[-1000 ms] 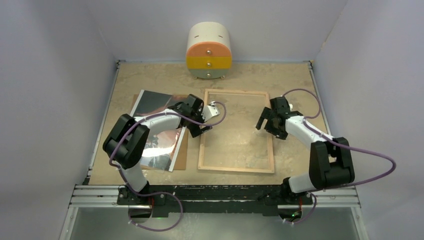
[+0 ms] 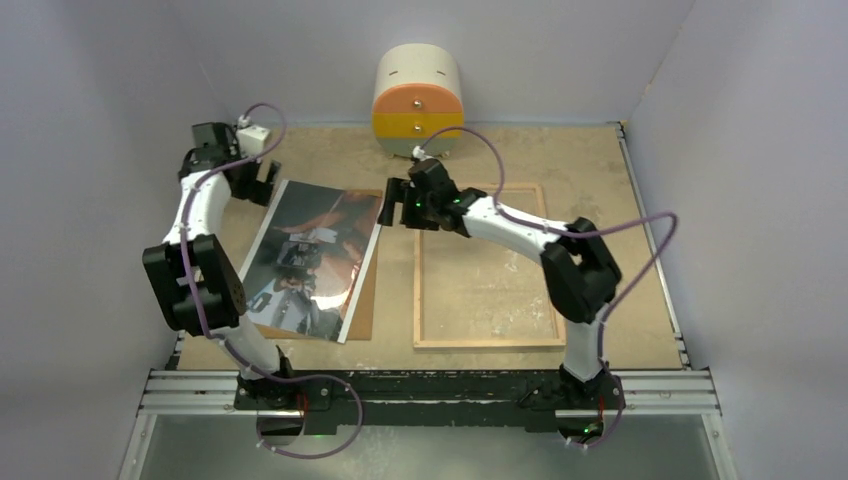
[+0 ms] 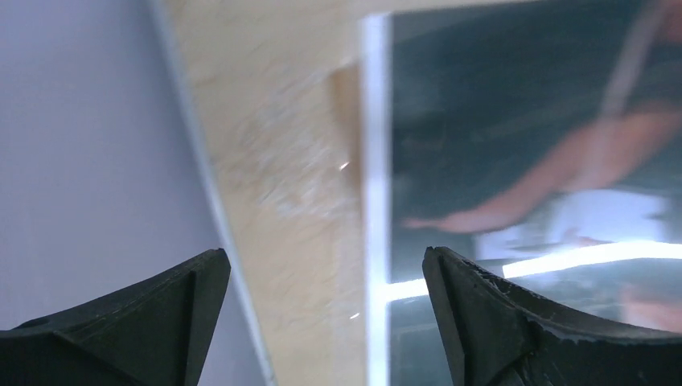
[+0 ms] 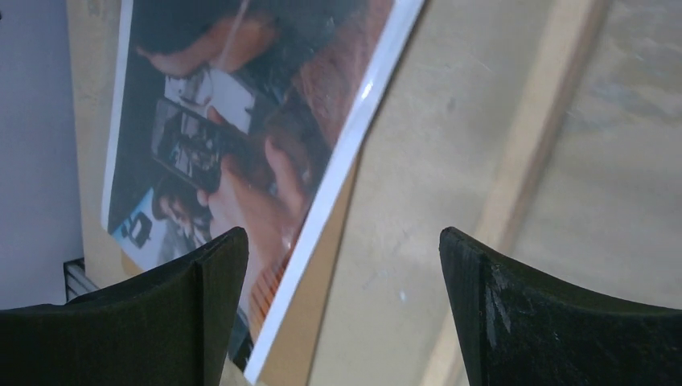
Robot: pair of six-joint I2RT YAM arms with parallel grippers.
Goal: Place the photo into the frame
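On the left half of the table lies the photo, glossy with white edges, resting askew on a brown backing board. To its right, flat on the table, is the light wooden frame. My left gripper stands open by the photo's upper left corner; in the left wrist view the photo's white edge passes between its fingers, nothing held. Open too, my right gripper hovers near the photo's upper right edge. The right wrist view shows the photo's long white edge between the open fingers.
A small cabinet with colored drawers stands at the back against the wall. Walls rise on both sides, the left one close to my left gripper. The table inside the wooden frame is bare.
The left gripper has swung left from the frame's side to the photo's far left corner. My right gripper has crossed left over the frame. Over the last second the wooden frame shifted slightly right.
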